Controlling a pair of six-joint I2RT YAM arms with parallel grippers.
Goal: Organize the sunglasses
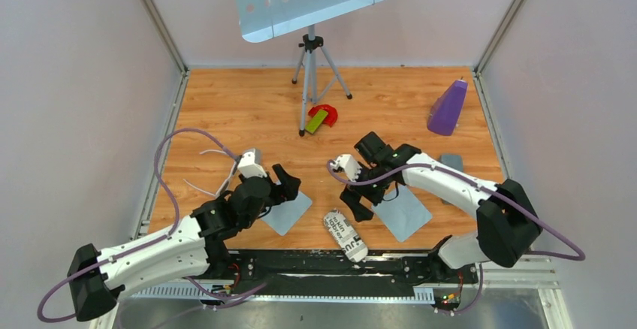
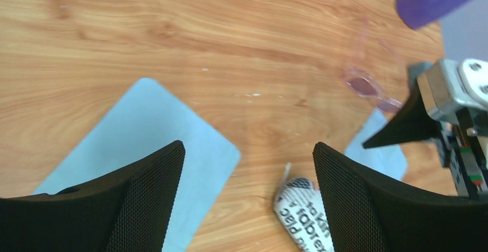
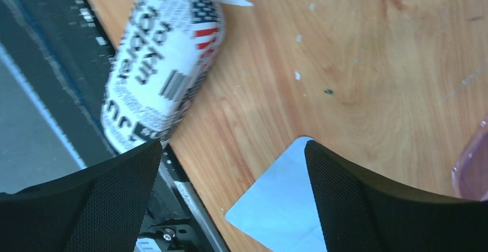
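A white case printed with black lettering (image 1: 345, 236) lies diagonally at the table's front edge, its lower end reaching past the wood. My left gripper (image 1: 290, 184) hangs over the left pale-blue cloth (image 1: 289, 215), open and empty; its fingers (image 2: 144, 189) stand wide apart. Just above the case's upper right is my right gripper (image 1: 359, 203), also open, with nothing between its fingers. White-framed sunglasses (image 1: 227, 181) rest at the left, partly covered by the left arm. Pink sunglasses (image 2: 368, 85) lie on the right side, mostly hidden from above by the right arm.
A second pale-blue cloth (image 1: 406, 215) is under the right arm. Behind that arm lie a grey case (image 1: 451, 162) and a purple metronome (image 1: 448, 108). A red item (image 1: 328, 111) and a green block (image 1: 316, 122) sit by the tripod (image 1: 310, 66). The back left is clear.
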